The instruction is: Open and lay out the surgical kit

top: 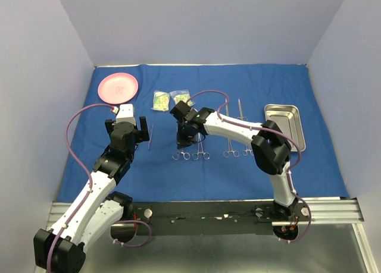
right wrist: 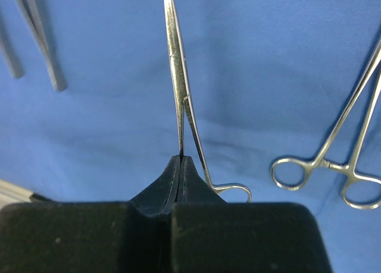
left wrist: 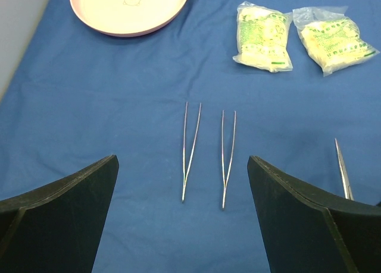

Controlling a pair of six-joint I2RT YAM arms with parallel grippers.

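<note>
My right gripper is shut on one handle of a silver hemostat (right wrist: 177,77), its tip pointing away and one ring showing beside the fingers. In the top view this hemostat's rings (top: 180,156) appear just left of another hemostat (top: 201,155) lying on the cloth; the black gripper covers most of both. Whether the held one touches the cloth I cannot tell. The left gripper stands open and empty above two pairs of tweezers (left wrist: 186,160) lying side by side. Further right, more clamps or scissors (top: 231,153) lie in two rows, partly hidden by the right arm.
On the blue cloth (top: 166,187), a pink basin (top: 118,88) sits at the back left. Two gauze packets (top: 161,101) lie at the back middle. At right stands an empty metal tray (top: 292,121). Bare cloth separates the tweezers from the hemostats.
</note>
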